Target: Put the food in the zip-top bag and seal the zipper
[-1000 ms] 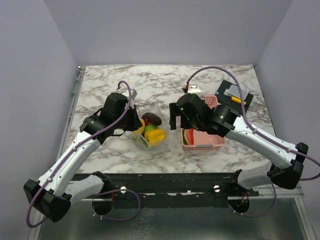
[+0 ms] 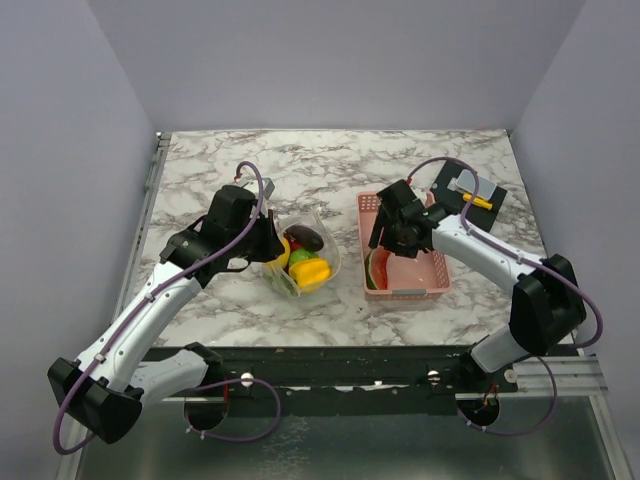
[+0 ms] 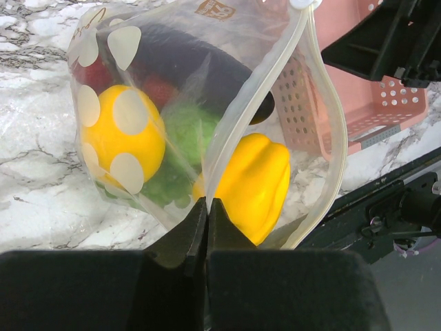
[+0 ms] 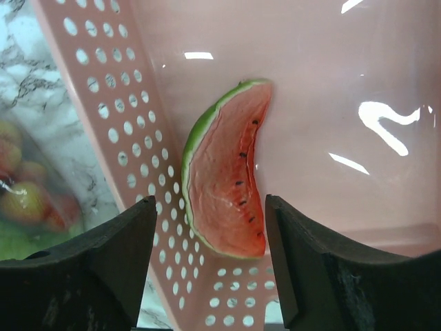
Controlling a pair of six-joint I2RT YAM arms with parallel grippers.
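Note:
A clear zip top bag [image 3: 238, 114] stands with its mouth spread, holding a yellow pepper [image 3: 258, 186], a yellow round fruit [image 3: 127, 134], a dark eggplant [image 3: 200, 69] and green and red pieces. My left gripper is shut at the bag's zipper edge, pinching the thin film. In the pink basket [image 2: 402, 290] lies a watermelon slice [image 4: 231, 169], the only food showing there. Above it hangs my right gripper, its fingers apart on either side of the slice's lower end, with nothing held between them.
The pink basket's perforated wall [image 4: 114, 103] stands close beside the slice. A dark board [image 2: 468, 195] with a grey and yellow item lies at the back right. Bare marble [image 2: 270, 155] stretches behind the bag.
My right arm has swung right from beside the bag and come down into the basket over the watermelon slice. The left arm and the bag have stayed put.

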